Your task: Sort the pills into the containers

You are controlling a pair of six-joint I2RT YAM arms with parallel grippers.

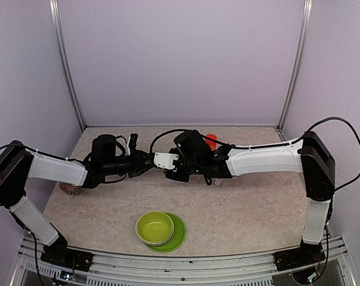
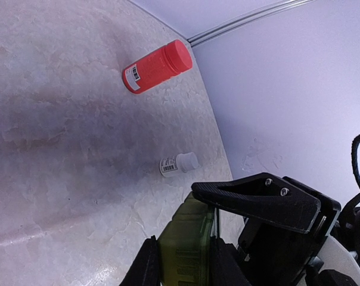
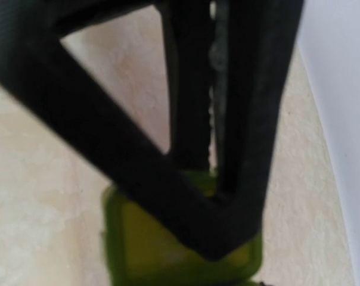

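A translucent green pill container (image 2: 186,244) is held in my left gripper (image 1: 145,162), which is shut on it. My right gripper (image 1: 167,162) meets it from the right at mid height above the table. In the right wrist view its dark fingers lie over the container's green top (image 3: 144,238), too close and blurred to show how wide they stand. A red bottle (image 2: 153,68) and a small white bottle (image 2: 174,165) stand upright in the left wrist view, on the table behind the arms.
A green bowl (image 1: 154,224) on a green plate (image 1: 176,238) stands at the front of the table. A round patterned item (image 1: 70,188) is partly hidden behind the left arm. The front right of the table is clear; walls surround the back and sides.
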